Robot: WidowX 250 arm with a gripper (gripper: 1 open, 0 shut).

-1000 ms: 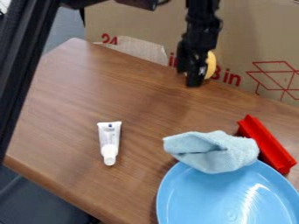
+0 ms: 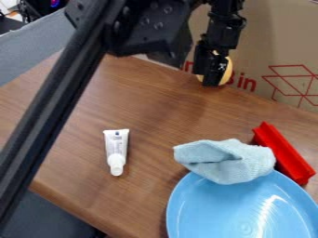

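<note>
My gripper [image 2: 209, 67] is at the back of the wooden table, beside a round yellow object [image 2: 221, 77] that rests against the cardboard; the gripper partly hides that object, and its fingers look open. A white tube [image 2: 117, 149] lies on the left part of the table. A light blue cloth [image 2: 224, 160] lies at the upper edge of a blue plate [image 2: 243, 218]. A red object [image 2: 284, 153] lies right of the cloth.
A cardboard panel [image 2: 280, 56] with red print stands along the back. The table's middle [image 2: 162, 112] is clear. My black arm spans the upper left, hiding part of the table's left side.
The arm's upper links have swung down and across the left of the view. The gripper stays near the yellow object, shifted only slightly. The tube, cloth and plate are unchanged.
</note>
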